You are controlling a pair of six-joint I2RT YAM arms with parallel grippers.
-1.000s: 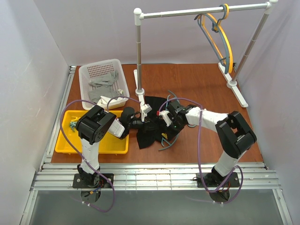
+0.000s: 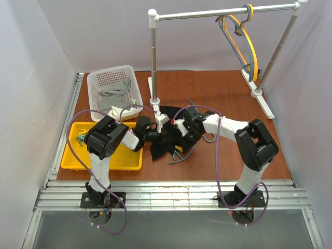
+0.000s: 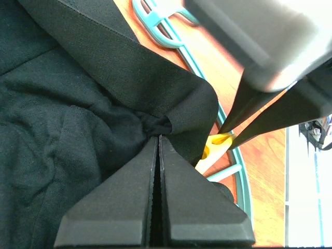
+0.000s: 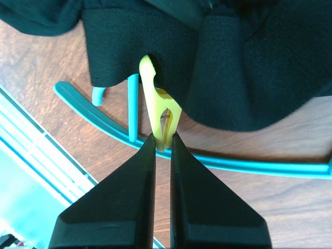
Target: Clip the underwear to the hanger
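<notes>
The black underwear (image 2: 163,148) lies bunched on the wooden board between the arms, over a blue-grey hanger (image 3: 241,192) whose arm (image 4: 257,167) shows beneath its edge. My left gripper is shut, pressed against a fold of the fabric; whether cloth is between its fingers is hidden. My right gripper is shut on a yellow clothespin (image 4: 154,101), held at the edge of the waistband (image 4: 124,46). The clothespin's tip rests on the cloth; whether it grips it I cannot tell.
A white basket (image 2: 93,88) with clothes and a yellow tray (image 2: 101,163) stand at left. A rail (image 2: 197,14) with hanging hangers spans the back. The board's right side is clear.
The right arm has moved slightly to the back and left in the top view, with the hanger beneath shifting the same way. The left arm is nearly still.
</notes>
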